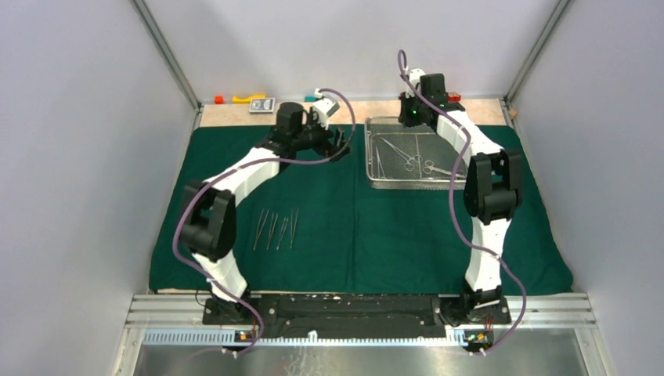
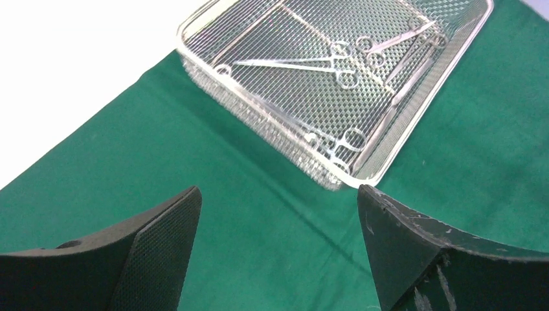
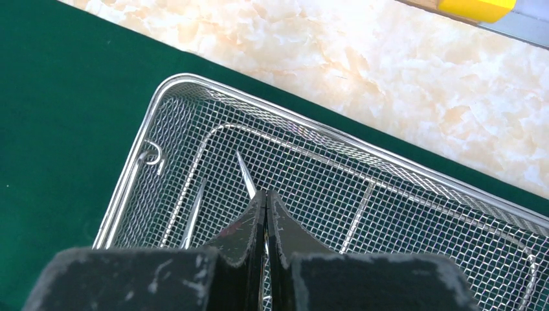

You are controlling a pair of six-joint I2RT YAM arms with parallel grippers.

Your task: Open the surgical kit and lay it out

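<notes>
A wire mesh tray (image 1: 369, 160) sits on the green cloth at the back right. Inside it lie ring-handled scissors-like instruments: one slants across the middle (image 2: 285, 65), another lies along the left wall (image 2: 340, 144), and others are toward the right (image 2: 395, 42). My right gripper is shut above the tray's back part; a slim metal tip (image 3: 245, 173) shows beyond its fingers, lower in the tray, and nothing clear shows between them. Left of the tray, my left gripper stands open and empty above the cloth.
Several slim instruments (image 1: 277, 231) lie in a row on the left of the cloth (image 1: 313, 258). The cloth's front right is clear. Along the back ledge are a small grey box (image 1: 262, 105) and a yellow item (image 1: 249, 99).
</notes>
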